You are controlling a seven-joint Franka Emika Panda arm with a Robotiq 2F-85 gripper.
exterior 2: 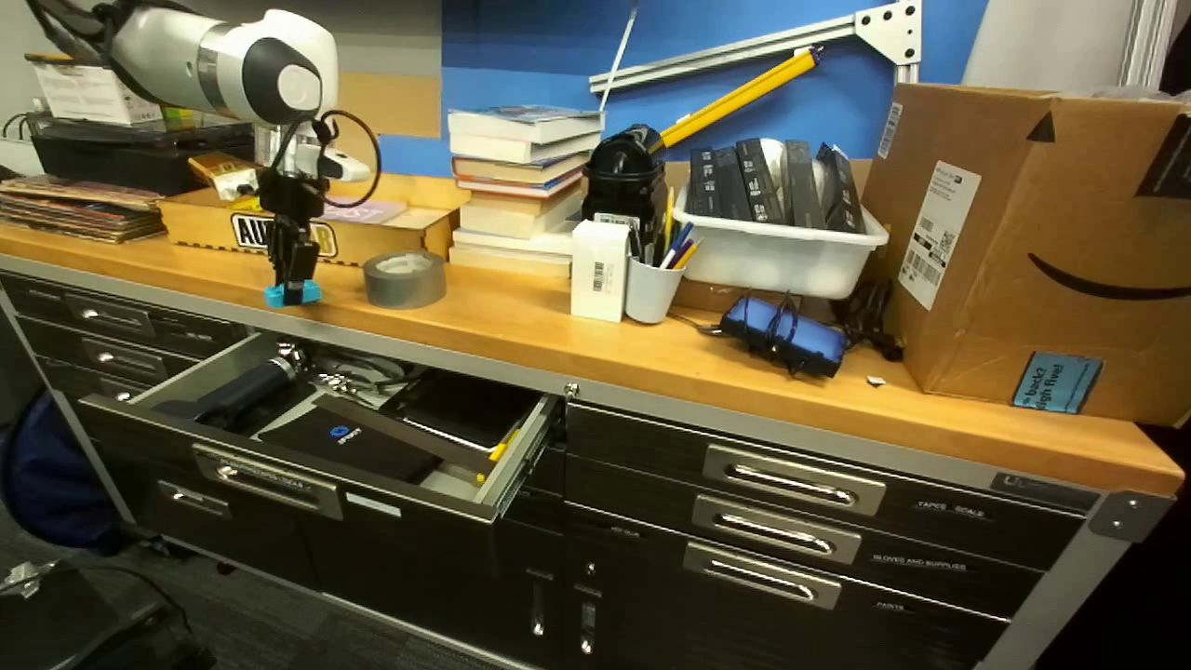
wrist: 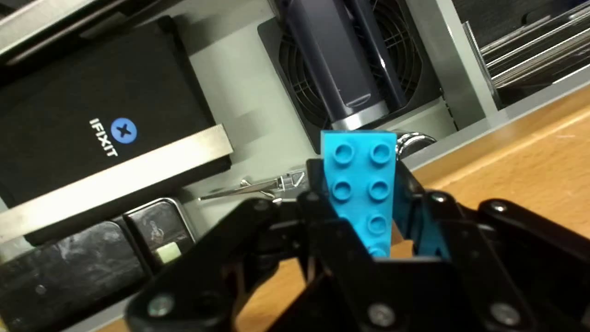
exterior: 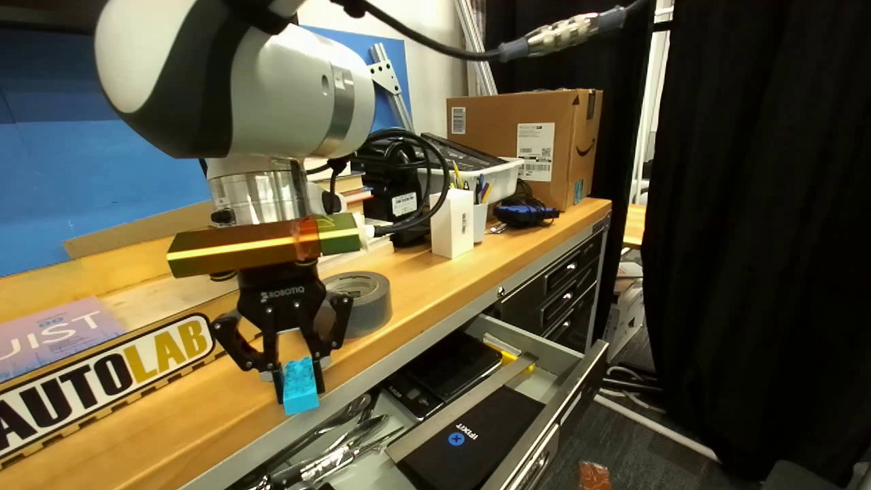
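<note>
A light blue studded toy brick (wrist: 361,185) is clasped between the two black fingers of my gripper (exterior: 300,388), which is shut on it. In the wrist view its studs face the camera, and the near end is hidden by the fingers. Exterior view 1 has the brick (exterior: 300,390) at the front edge of the wooden bench, close to the open drawer (exterior: 563,392). From the other side, the brick (exterior 2: 292,295) shows at the bench's front edge, left of the tape roll; whether it touches the wood I cannot tell.
Inside the drawer lie a black IFIXIT case (wrist: 99,105), a flat metal strip (wrist: 127,180), a dark tool handle (wrist: 337,55) and a black fan. A grey tape roll (exterior 2: 404,280) stands beside the gripper. Behind are books (exterior 2: 522,167) and a white box (exterior 2: 599,272).
</note>
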